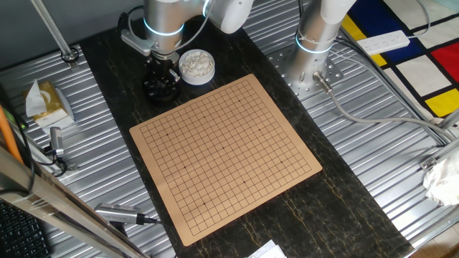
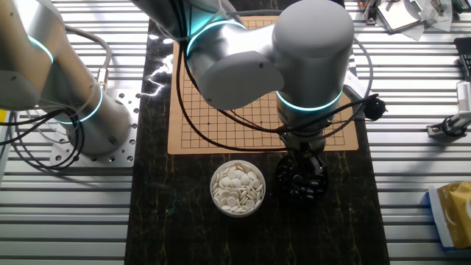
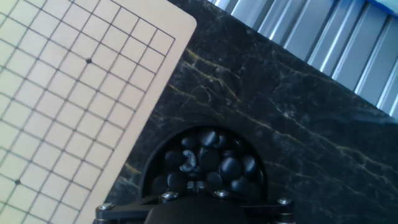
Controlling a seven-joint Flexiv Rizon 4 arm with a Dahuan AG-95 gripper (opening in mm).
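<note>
Black stones (image 3: 230, 167) fill a round black bowl (image 3: 148, 171) in the wrist view. My gripper reaches over this bowl, its two small fingertips close together among the stones. Whether they pinch a stone is not clear. From exterior view 1 the gripper appears as a dark shape above the bowl (image 1: 161, 92); exterior view 2 has it partly covered by the arm. The wooden grid board (image 1: 226, 154) lies flat beside the bowl, with no stones on its visible surface.
A white bowl of white stones (image 2: 238, 188) stands right beside the black one. My arm's base (image 1: 308, 64) is bolted past the mat's edge. The tissue box (image 1: 49, 104) sits off the mat, and dark mat surface (image 3: 249, 81) is clear beside the board.
</note>
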